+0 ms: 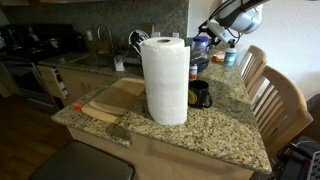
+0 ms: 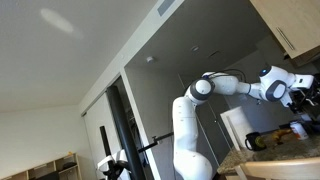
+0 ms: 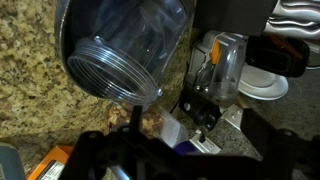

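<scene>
In the wrist view my gripper is open, its two dark fingers well apart at the bottom of the frame. A clear ridged container [image 3: 112, 65] lies ahead on the left, over the speckled counter. Past the gap between the fingers are a clear vessel with an orange part [image 3: 216, 62] and a jar with brown contents [image 3: 152, 122], partly hidden. From exterior view 1 the arm [image 1: 240, 18] reaches over the counter's far end, above a blue-topped container [image 1: 200, 46]. The fingers are too small there to make out.
A paper towel roll [image 1: 166, 85] stands at the counter's front, a black mug [image 1: 200, 95] beside it. A cutting board [image 1: 117, 97] lies to the left. Wooden chairs [image 1: 285, 100] line the right side. Open granite [image 1: 230, 125] shows at the front right.
</scene>
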